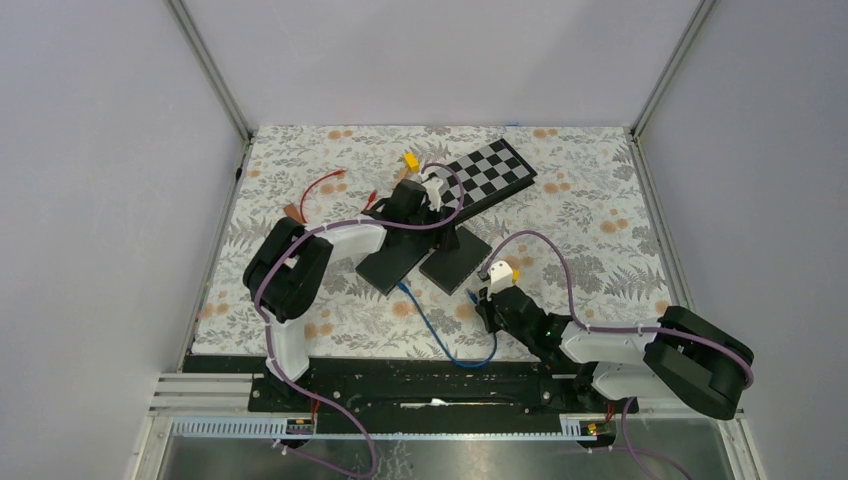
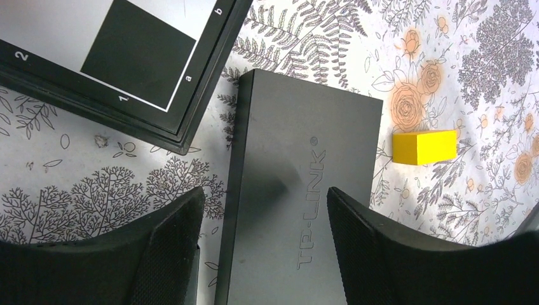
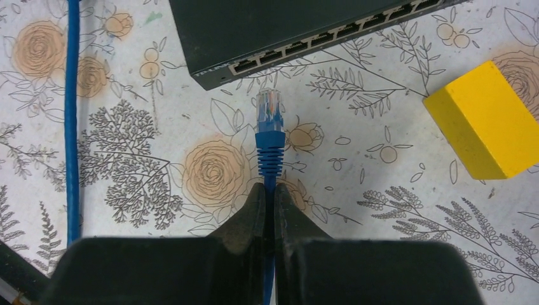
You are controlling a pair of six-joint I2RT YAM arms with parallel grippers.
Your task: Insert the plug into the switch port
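Note:
Held by my right gripper, which is shut on the cable just behind its boot, the blue plug point(image 3: 270, 117) points its clear tip toward the switch. The dark switch point(image 3: 305, 32) shows a row of ports along its near edge in the right wrist view; the tip is apart from them, close to the row's left end. The left wrist view shows the lid of the TP-LINK switch point(image 2: 299, 171) below my left gripper. Its fingers stand apart, only one of them over the lid, with nothing gripped.
A yellow block point(image 3: 486, 121) lies right of the plug. The chessboard point(image 1: 488, 180) adjoins the switch at the back. Another dark box point(image 1: 385, 268) sits left, with the blue cable point(image 1: 432, 330) running from it. Red cable point(image 1: 318, 185) lies at the far left.

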